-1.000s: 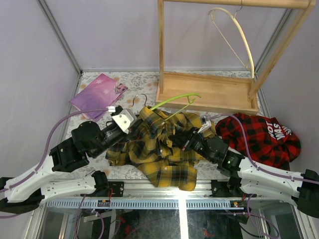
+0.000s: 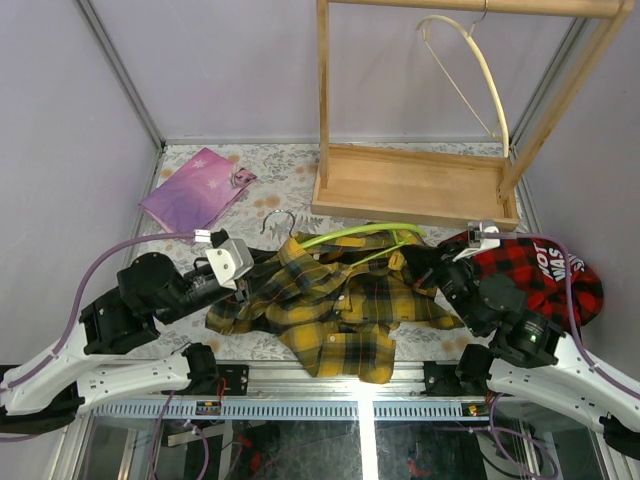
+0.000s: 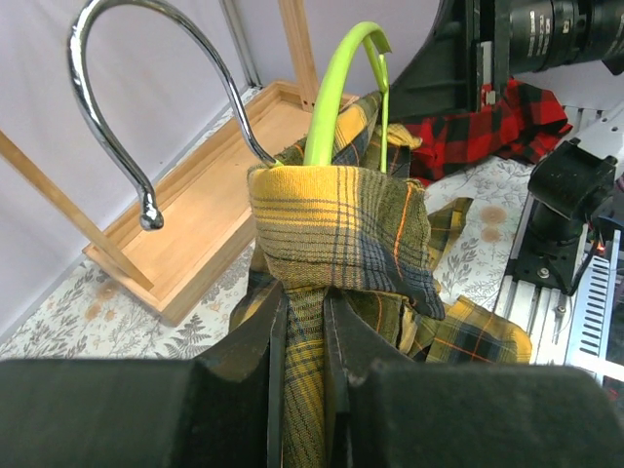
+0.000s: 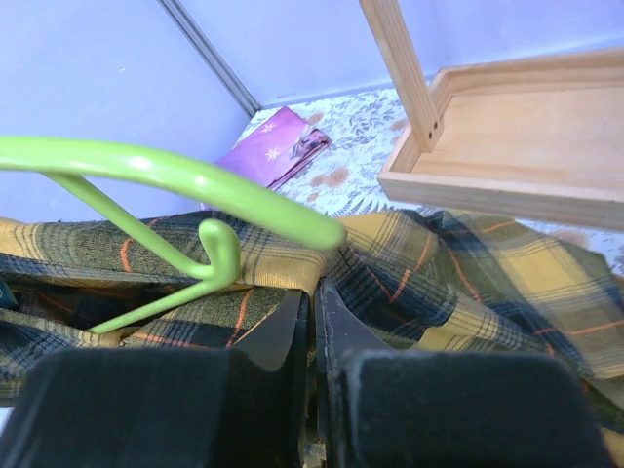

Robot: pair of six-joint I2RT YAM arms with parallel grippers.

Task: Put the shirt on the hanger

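Observation:
The yellow-and-black plaid shirt [image 2: 345, 320] lies bunched between both arms, its lower part on the table. My left gripper is shut on a fold of the shirt just under the metal hook [image 3: 161, 10] of the green hanger. From the collar, the green hanger [image 2: 365, 231] reaches right, and its left arm is hidden by cloth. My right gripper is shut on a thin shirt edge. The hanger's rounded right end [image 4: 327, 232] is right above that edge; whether it is inside the shirt I cannot tell.
Behind stands a wooden rack [image 2: 420, 180] with a pale hanger [image 2: 485, 75] on its bar. A red-and-black plaid garment [image 2: 550, 275] lies at the right, close to my right arm. A folded purple cloth [image 2: 198, 190] lies back left.
My right gripper has moved right and toward the back, drawing shirt cloth along toward the hanger's right end. The left gripper has shifted slightly left and forward, and the hanger has tilted lower at its right end.

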